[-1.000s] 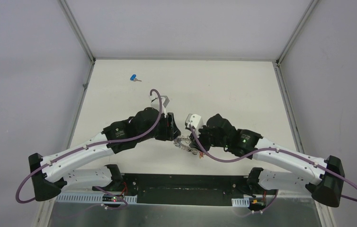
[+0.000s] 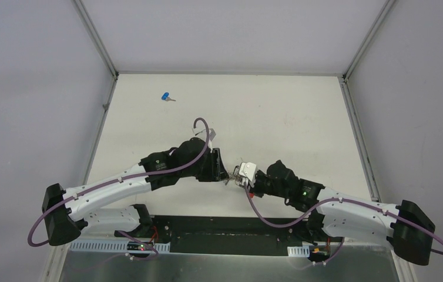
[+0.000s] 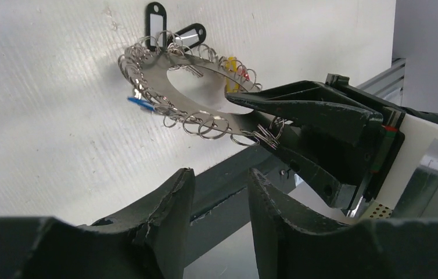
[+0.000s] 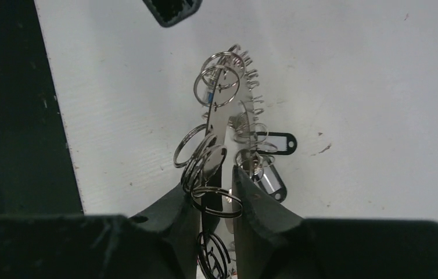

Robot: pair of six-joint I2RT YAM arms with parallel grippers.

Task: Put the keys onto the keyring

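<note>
A metal plate keyring crowded with small split rings hangs in the right gripper, between whose fingers it runs. Black tags with labels, a blue item and a yellow item hang from it. My left gripper is open beside the plate, nothing visible between its fingertips. In the top view both grippers meet near the middle front and hide much of the bunch. A key with a blue head lies alone at the back left of the table.
The white table is mostly clear behind and around the arms. A dark front edge runs below them, and frame rails with grey walls bound both sides and the back.
The right arm shifted toward the front.
</note>
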